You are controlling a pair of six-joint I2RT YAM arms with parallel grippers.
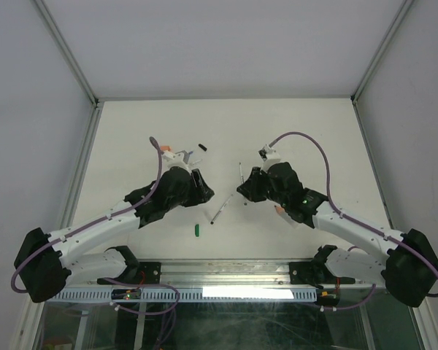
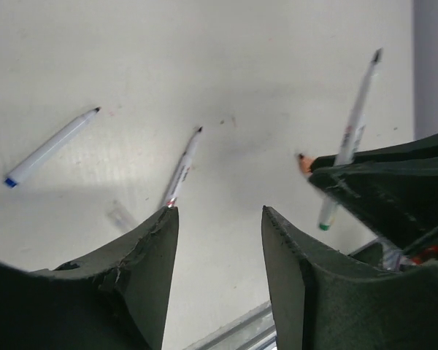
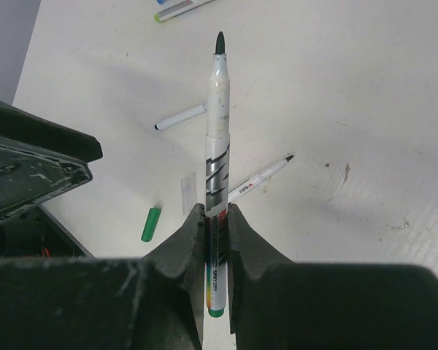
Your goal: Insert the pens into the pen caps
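My right gripper is shut on a white pen (image 3: 217,102), which stands with its bare dark tip up and its green end below the fingers. The pen's shaft also shows at the right of the left wrist view (image 2: 358,113). To the left of it, my left gripper is open, with nothing between its fingers. A green cap (image 3: 151,224) lies on the table, apart from both grippers. Another uncapped pen (image 3: 261,179) lies on the table, partly hidden behind the held pen in the right wrist view.
A blue-ended pen (image 2: 51,146) and a clear piece (image 3: 188,193) lie on the table. Farther back in the top view are a black cap (image 1: 202,147) and an orange item (image 1: 165,148). Clear table stretches across the back.
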